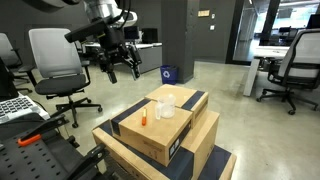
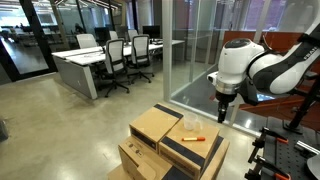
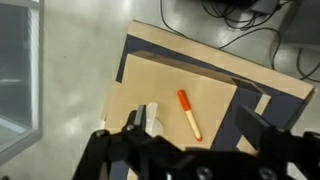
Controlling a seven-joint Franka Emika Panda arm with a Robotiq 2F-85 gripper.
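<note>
An orange marker (image 1: 144, 118) lies on top of a cardboard box (image 1: 166, 138), with a clear cup (image 1: 166, 102) close behind it. Seen from the wrist, the marker (image 3: 189, 113) runs lengthwise near the middle of the box top, and the cup (image 3: 152, 117) is to its left, partly covered by the gripper. My gripper (image 1: 123, 71) hangs in the air well above the boxes, open and empty. Its dark fingers (image 3: 262, 135) stand wide apart at the bottom of the wrist view. The second exterior view also has the marker (image 2: 193, 138) on the box.
More cardboard boxes (image 1: 207, 135) with dark panels stand around the central one. At the near left is the dark robot table (image 1: 35, 160) with a cable. Office chairs (image 1: 296, 68) are farther off, and the floor to the right is open.
</note>
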